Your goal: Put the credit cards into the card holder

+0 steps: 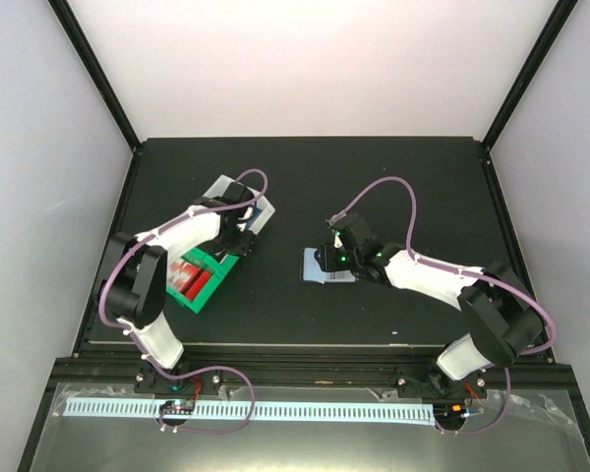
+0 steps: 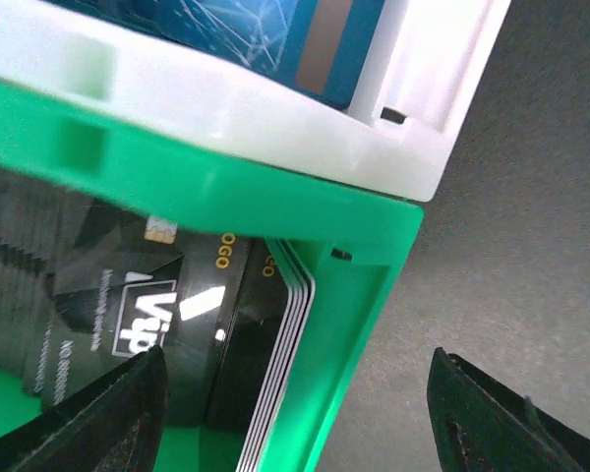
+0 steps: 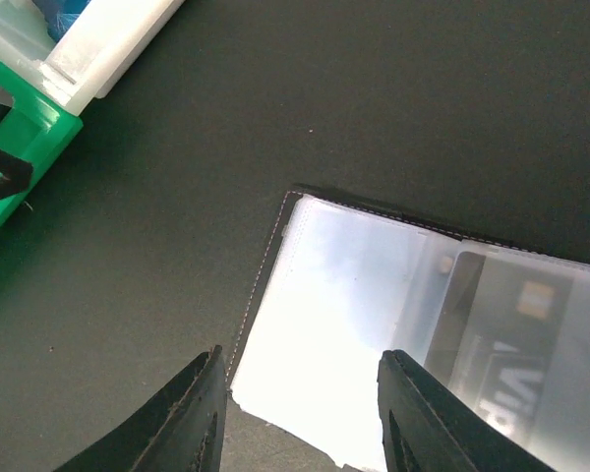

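In the left wrist view my left gripper stands open above the green tray (image 2: pixel 364 285), where a stack of black credit cards (image 2: pixel 187 324) lies against the tray's right wall, between and below the fingers. The card holder (image 3: pixel 324 315), with clear sleeves, lies open on the dark table; my right gripper hovers open at its near-left part, with nothing seen held. A dark card shape (image 3: pixel 501 364) shows through the sleeve on its right.
A white tray (image 2: pixel 403 147) with blue contents adjoins the green one. Red items (image 1: pixel 190 278) fill the green tray's near compartment. The table behind and right of the card holder is clear.
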